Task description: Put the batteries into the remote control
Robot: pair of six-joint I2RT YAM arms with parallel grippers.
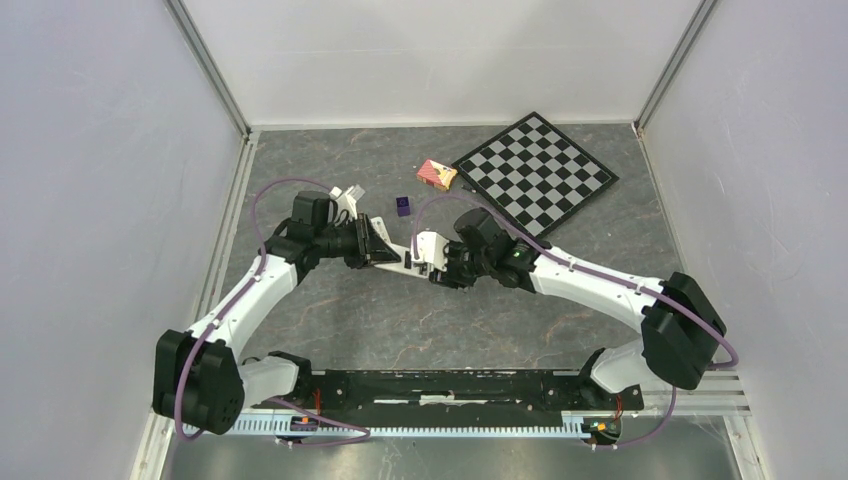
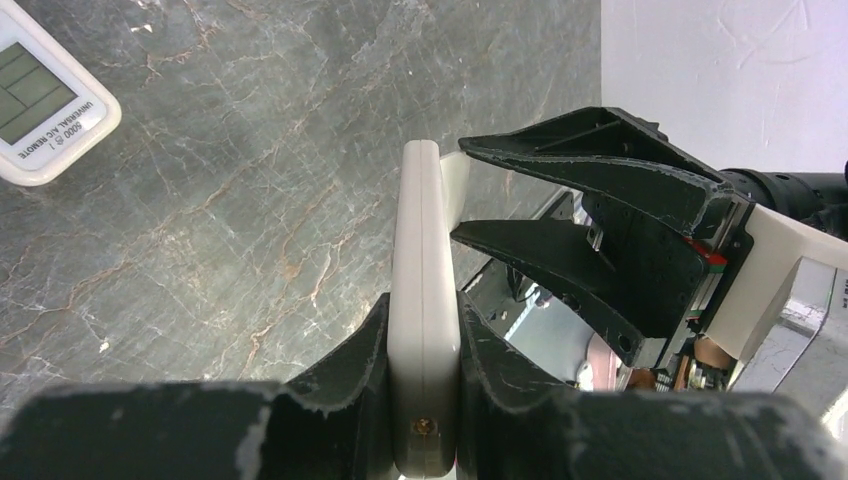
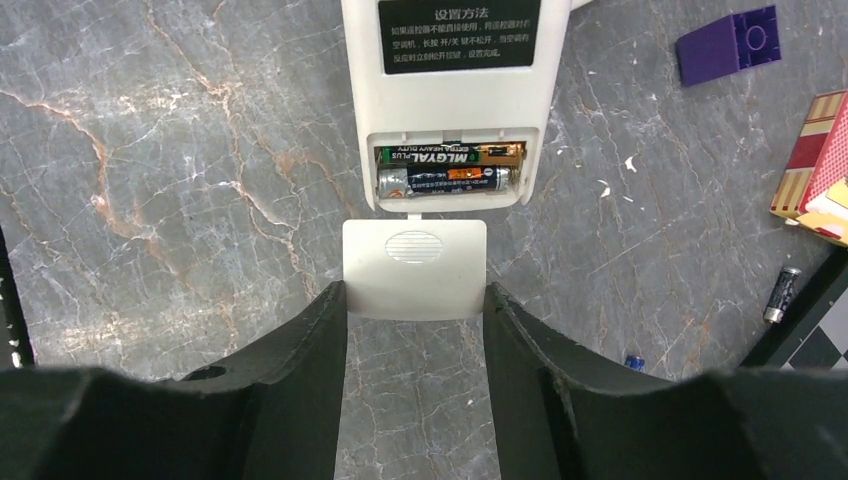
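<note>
My left gripper is shut on the white remote control (image 2: 422,250), seen edge-on in the left wrist view. The right wrist view shows the back of this remote (image 3: 450,100), its compartment open at the near end. Two batteries lie side by side inside, a green-and-black battery (image 3: 450,154) and a silver-and-black battery (image 3: 445,181). Just below the compartment, the white battery cover (image 3: 415,270) sits with its side edges between the fingertips of my right gripper. In the top view both grippers meet around the remote (image 1: 402,268).
Another white remote (image 2: 60,110) with a screen lies on the table. A purple block (image 3: 728,45), a red-yellow box (image 3: 815,170), a loose battery (image 3: 782,294) and a checkered board (image 1: 535,172) are nearby. The front table area is clear.
</note>
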